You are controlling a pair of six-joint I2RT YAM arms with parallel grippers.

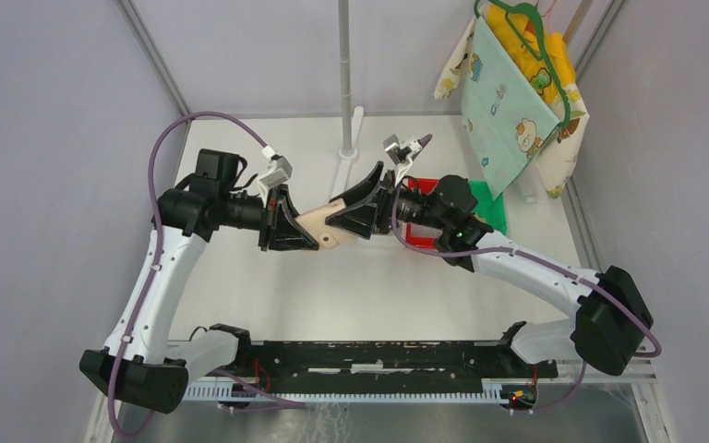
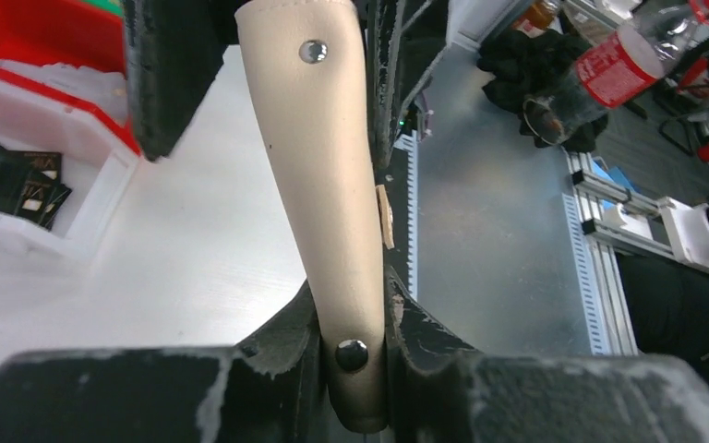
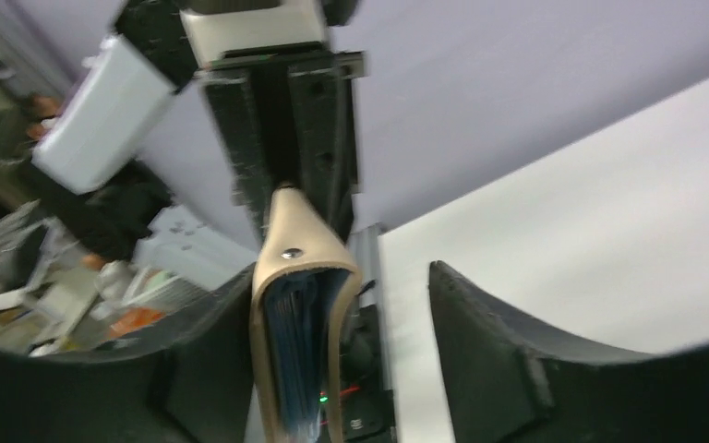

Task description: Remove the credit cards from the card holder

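A beige leather card holder with metal snaps is held in the air between my grippers. My left gripper is shut on one end; in the left wrist view the holder runs upward from between its fingers. My right gripper is at the other end, its fingers parted around the holder's mouth. In the right wrist view that mouth shows dark blue cards inside, between my right gripper's blurred, spread fingers.
Red and green bins stand at the right rear of the table, beside a white bin holding black cards. Fabrics on hangers hang at the back right. The table's front is clear.
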